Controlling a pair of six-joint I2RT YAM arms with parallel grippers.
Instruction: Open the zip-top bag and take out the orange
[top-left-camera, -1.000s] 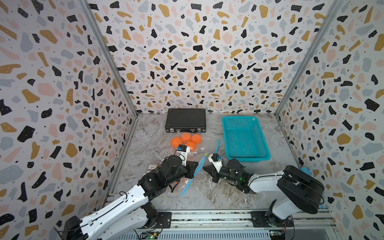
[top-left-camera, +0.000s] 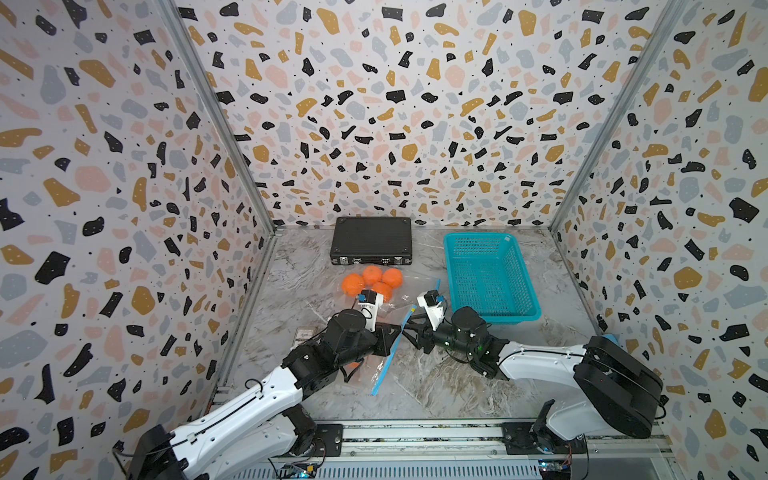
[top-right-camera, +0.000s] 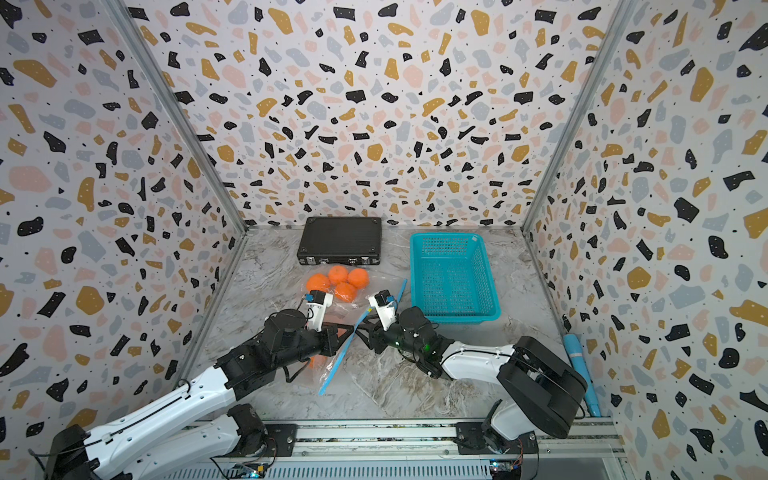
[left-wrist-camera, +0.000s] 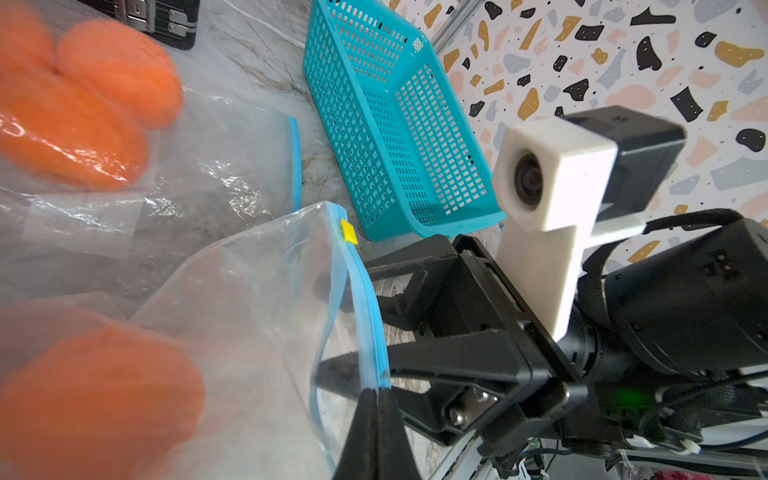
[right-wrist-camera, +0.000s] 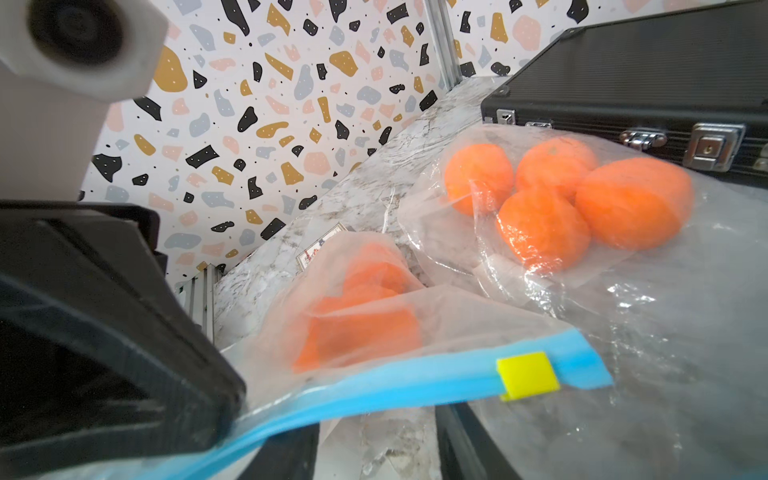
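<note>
A clear bag with a blue zip strip and a yellow slider stands with its mouth raised. Orange fruit shows blurred through its plastic. My left gripper is shut at the strip, which runs into its fingertips; the film between them is too thin to make out. From the right, my right gripper reaches the strip with its fingers apart. In the left wrist view, a right finger shows between two blue edges of the mouth; whether it is inside the bag I cannot tell.
Behind lies a second clear bag with several oranges and its own blue strip. A black case is at the back, an empty turquoise basket at the right. Table in front of the basket is bare.
My right gripper has moved slightly away from the table's front edge, up along the strip. The strip's near end has shifted a little to the right. The left gripper has hardly moved.
</note>
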